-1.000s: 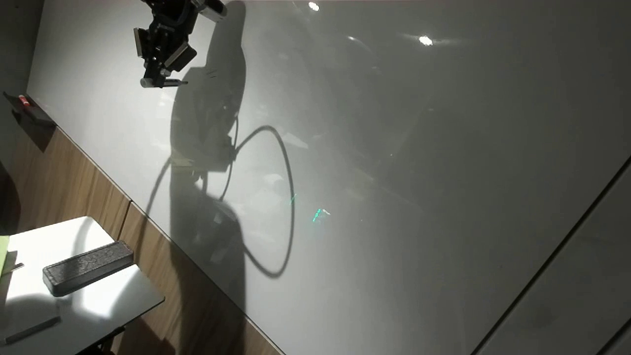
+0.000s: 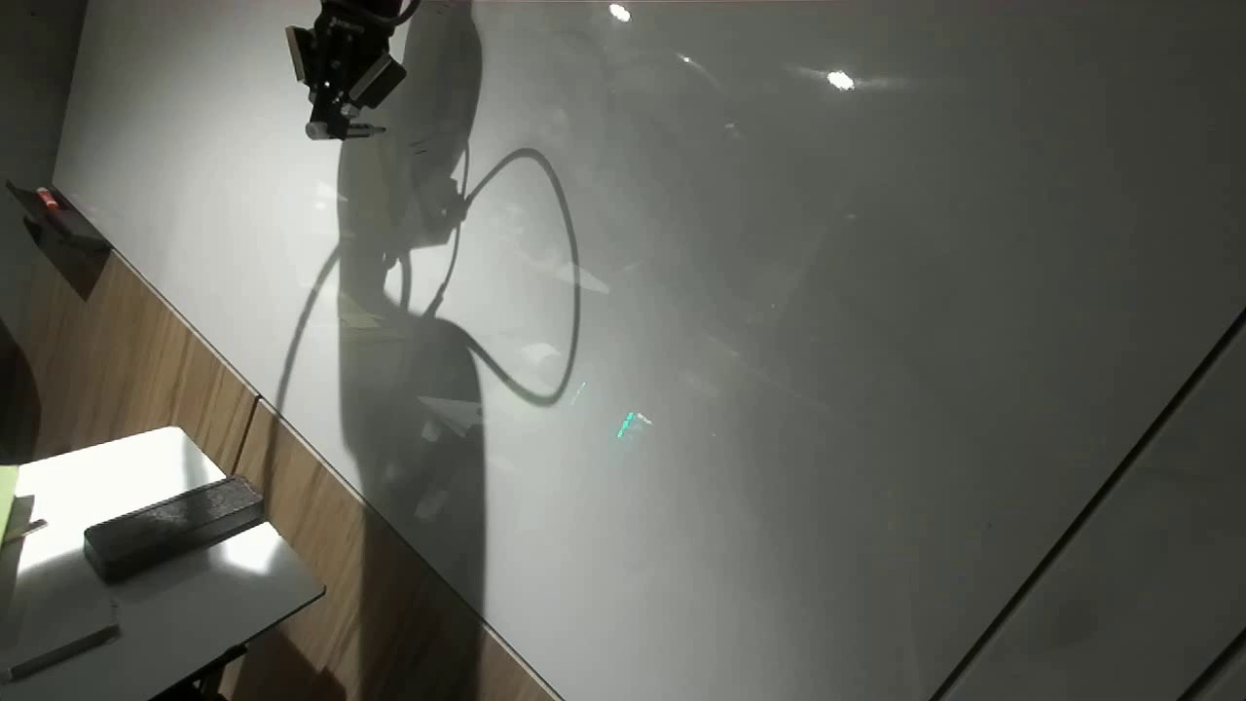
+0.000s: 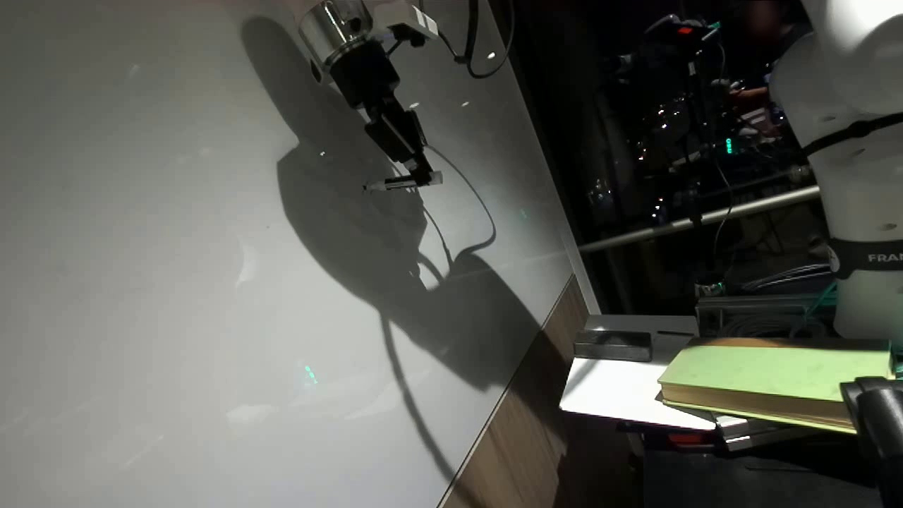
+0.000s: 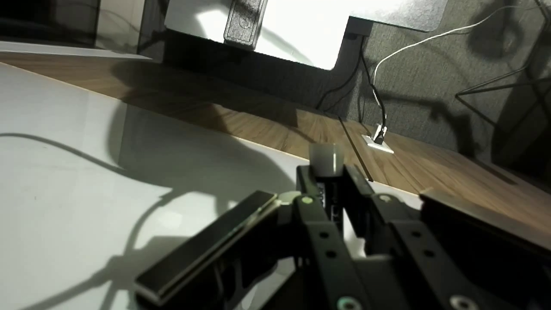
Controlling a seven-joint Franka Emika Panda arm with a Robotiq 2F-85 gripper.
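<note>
My gripper point(image 2: 336, 127) is shut on a whiteboard marker point(image 3: 398, 183), which sticks out sideways from the fingertips, its thin dark tip pointing at the board. In the wrist view the marker's pale end point(image 4: 326, 159) shows between the two dark fingers. The large glossy whiteboard point(image 2: 748, 350) fills most of exterior view 1 and bears the arm's wide shadow. Whether the marker tip touches the board cannot be told, though a gap seems to show in exterior view 2. A few faint pale reflections can be seen on the board within the shadow.
A dark eraser point(image 2: 175, 528) lies on the small white table point(image 2: 222, 608) at the lower left. Near it, a green book point(image 3: 770, 368) sits on the table's other side. A dark tray point(image 2: 64, 220) with a red item hangs at the board's edge. Wide bare board lies to the right.
My gripper, with the marker in it, has moved up and slightly right in exterior view 1. The arm's shadow has shifted too, with the cable loop's shadow now higher on the board.
</note>
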